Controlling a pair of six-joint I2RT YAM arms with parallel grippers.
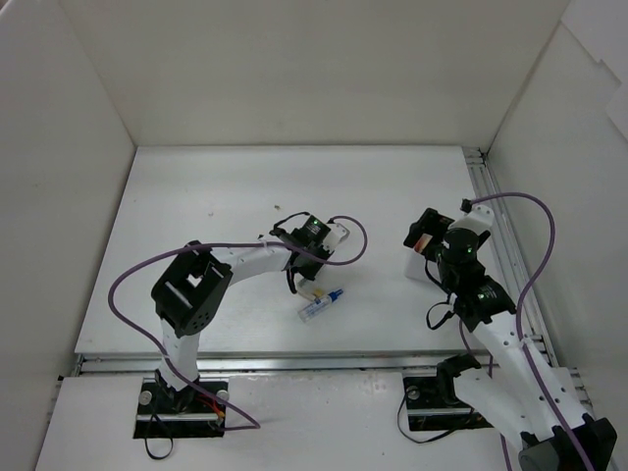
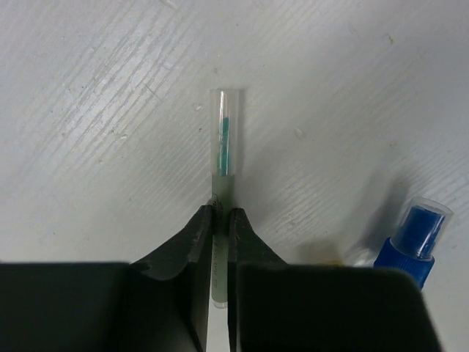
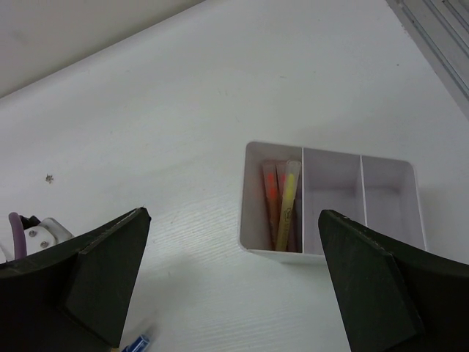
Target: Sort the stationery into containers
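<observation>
In the left wrist view a slim green pen (image 2: 223, 154) with a clear cap stands between the fingers of my left gripper, which is shut on its barrel near the tabletop. The blue-capped clear tube (image 1: 316, 305) lies to the right of it; its blue end (image 2: 416, 238) shows in the left wrist view. Over the right side of the table, my right gripper is wide open and empty. Below it sits a white three-part container (image 3: 333, 155). Several pens (image 3: 287, 202) lie in its left compartment, and the other two compartments are empty.
A yellowish item (image 1: 312, 290) lies beside the tube, mostly hidden by the left gripper. The back and left of the white table (image 1: 216, 186) are bare. A metal rail (image 1: 486, 186) runs along the right edge.
</observation>
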